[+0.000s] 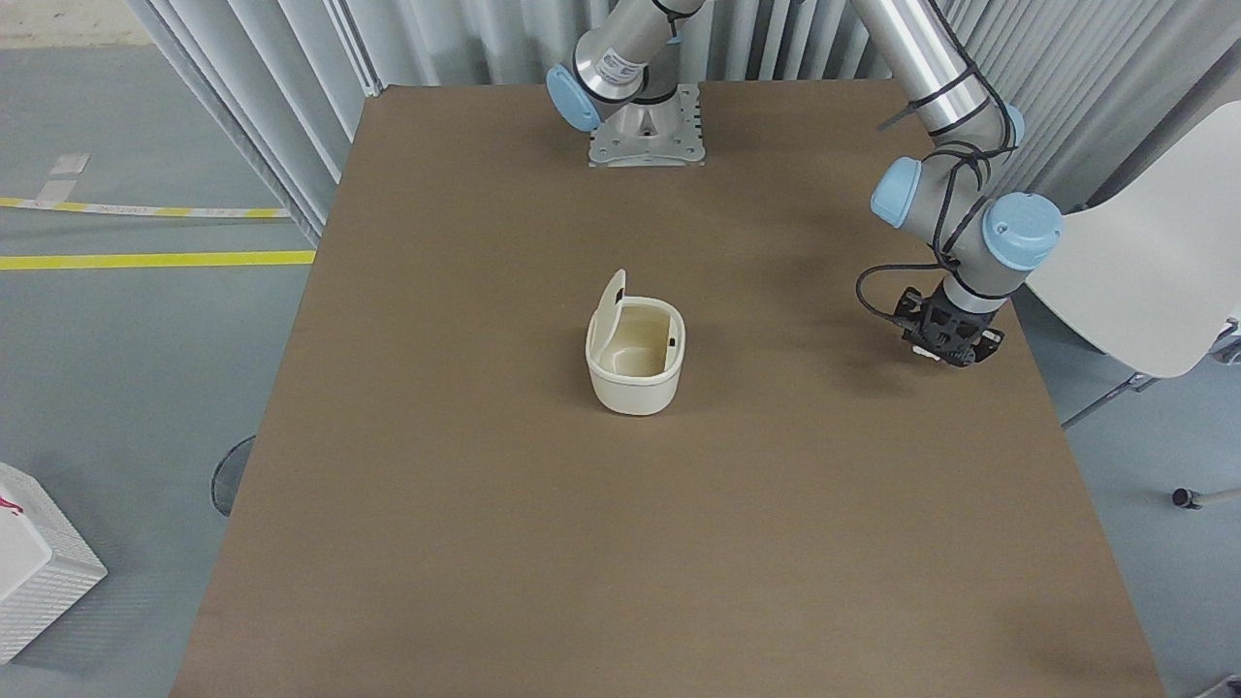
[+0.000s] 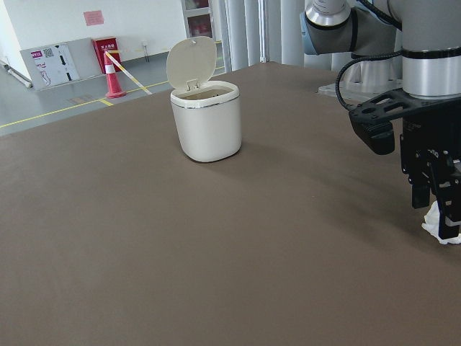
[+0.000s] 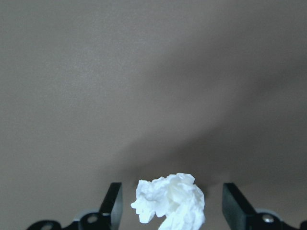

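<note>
A crumpled white tissue [image 3: 177,201] lies on the table, between the two open fingers of my gripper in the wrist view, with space on either side. In the left view it shows [image 2: 436,223] low beside the gripper's black fingers; in the front view the gripper [image 1: 948,343] at the table's right edge mostly covers it. A small cream bin [image 1: 634,355] stands upright near the middle of the table, its lid raised, left of the gripper.
The brown table [image 1: 652,523] is otherwise bare. The robot's base [image 1: 646,151] is at the back edge. A white chair [image 1: 1140,244] stands beyond the right edge.
</note>
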